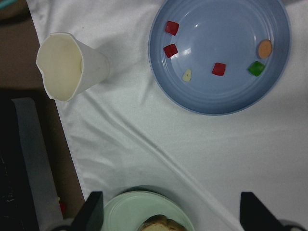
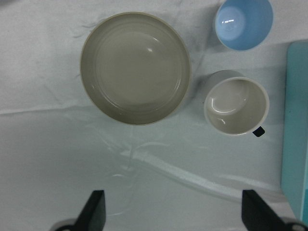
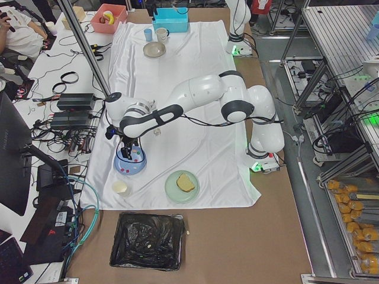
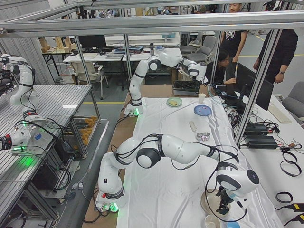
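My left gripper is open over the cloth, with a green plate (image 1: 115, 211) holding bread (image 1: 159, 224) below it. A blue plate (image 1: 216, 96) carries several small coloured pieces, beside a pale cup (image 1: 72, 67). My right gripper stands open above the cloth at the other end, near a grey plate (image 2: 134, 67), a white mug (image 2: 236, 106) and a blue cup (image 2: 243, 24). Nothing shows between either gripper's fingers.
A black lined tray (image 3: 145, 239) lies beyond the cloth's edge. A turquoise box (image 2: 293, 130) borders the right gripper's area. The cloth's middle (image 4: 166, 118) is mostly clear, apart from small items.
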